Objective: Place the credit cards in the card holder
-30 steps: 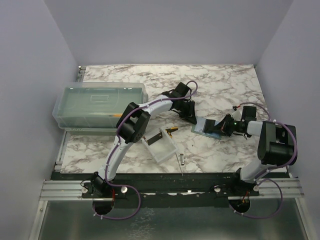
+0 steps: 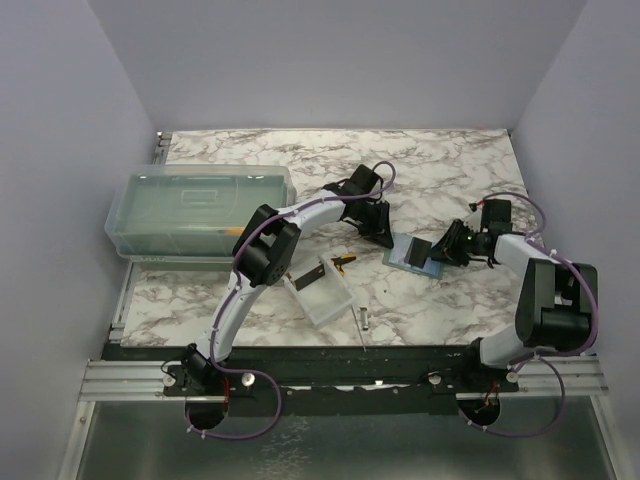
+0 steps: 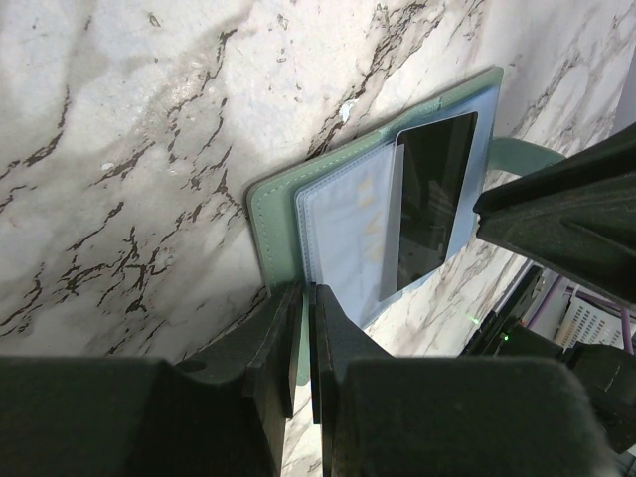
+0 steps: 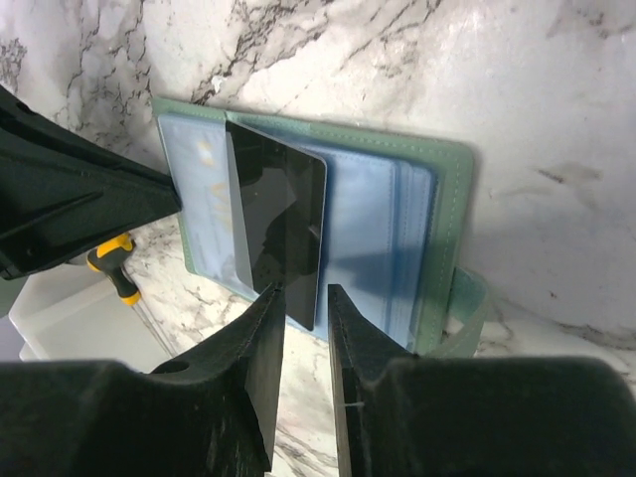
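The card holder [image 3: 338, 234] lies open on the marble table, green-edged with pale blue pockets. A dark card rests at its middle; in the right wrist view this black card [image 4: 281, 214] is partly over the clear pocket, its right edge slightly lifted. At the holder's left edge my left gripper is shut on the card holder's edge. My right gripper stands open by a narrow gap, just beside the card's near end, holding nothing. From above, the left gripper [image 2: 388, 238] and right gripper [image 2: 438, 254] flank the holder.
A white box [image 2: 325, 297] with a dark item inside stands front-left of the holder. An orange-and-black screwdriver [image 4: 117, 266] lies by it. A large lidded bin [image 2: 200, 212] fills the left side. Bare marble lies behind and in front of the holder.
My right arm has shifted slightly, its gripper drawing a little to the right off the dark card, which shows more openly now. The left arm has stayed put on the holder.
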